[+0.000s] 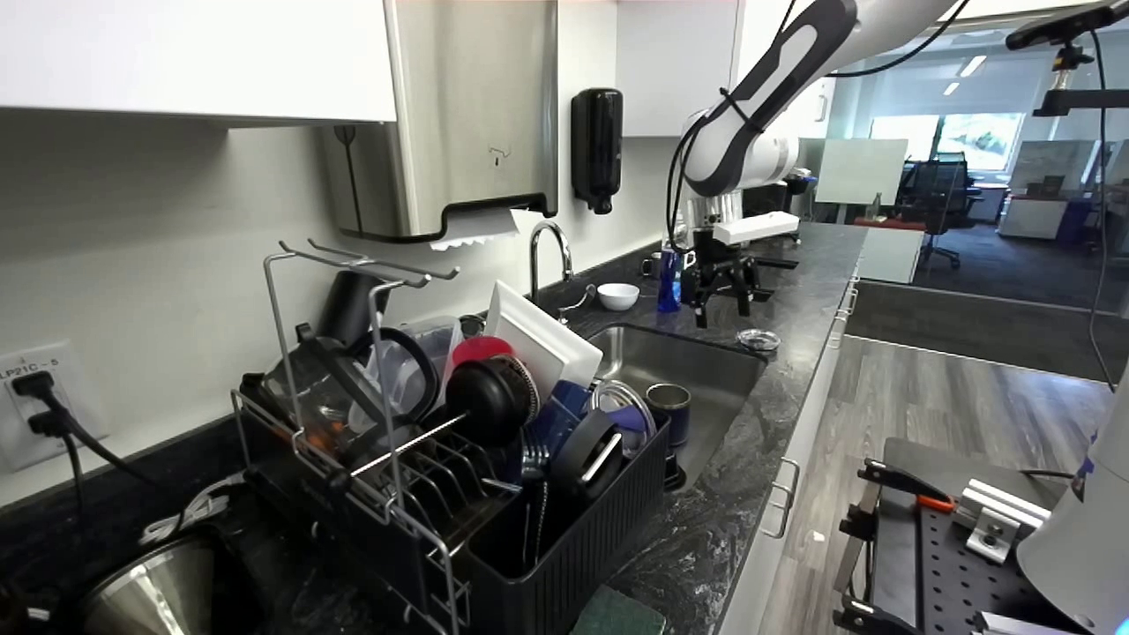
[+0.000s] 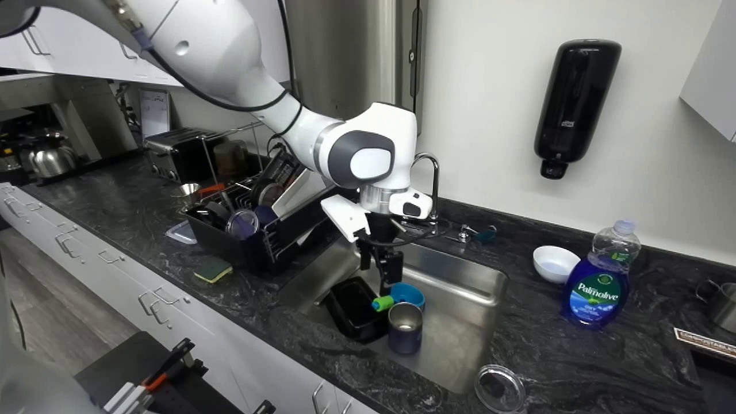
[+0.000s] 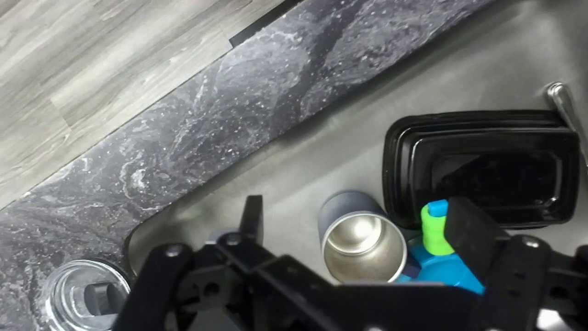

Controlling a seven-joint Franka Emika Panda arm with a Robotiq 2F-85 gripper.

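Note:
My gripper [image 2: 377,279] hangs open above the sink [image 2: 452,331], nothing between its fingers. In the wrist view its fingers [image 3: 252,218] stand wide apart, with a dark steel-lined mug [image 3: 364,242] lower down in the sink between them. Beside that mug is a blue cup with a green piece [image 3: 435,231], partly hidden behind the right finger. A black rectangular container [image 3: 485,165] lies in the sink as well, a metal utensil [image 3: 561,105] at its edge. The same dark mug [image 2: 405,330] stands upright in exterior view 2.
A full dish rack [image 1: 444,497] stands left of the sink, a sponge [image 2: 213,269] near it. Right of the sink are a white bowl [image 2: 555,263], a blue soap bottle [image 2: 598,283] and a clear lid [image 2: 499,388]. The faucet [image 2: 434,183] rises behind the sink.

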